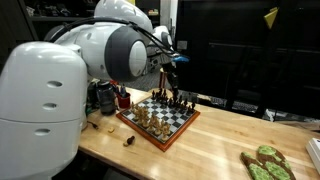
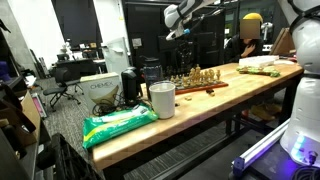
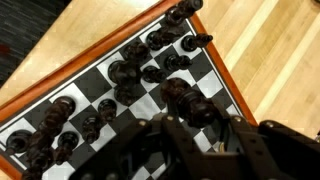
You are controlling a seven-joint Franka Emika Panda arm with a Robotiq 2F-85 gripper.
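Observation:
A checkered chessboard (image 1: 165,113) with a reddish-brown rim lies on the wooden table. Dark pieces stand along its far side and light pieces along its near side. Over the board's far part hangs my gripper, shut on a dark chess piece (image 3: 188,98) that looms large in the wrist view. Around it, other dark chess pieces (image 3: 124,73) stand on their squares, apart from the fingers. In exterior view 1 the held piece is too small to make out.
Near the board's front corner lies a small dark piece (image 1: 129,141). Cups and containers (image 1: 106,97) crowd the left side, beside a red mug (image 1: 124,99). A green-and-brown patterned item (image 1: 266,164) is at the right. Table between it and the board is clear.

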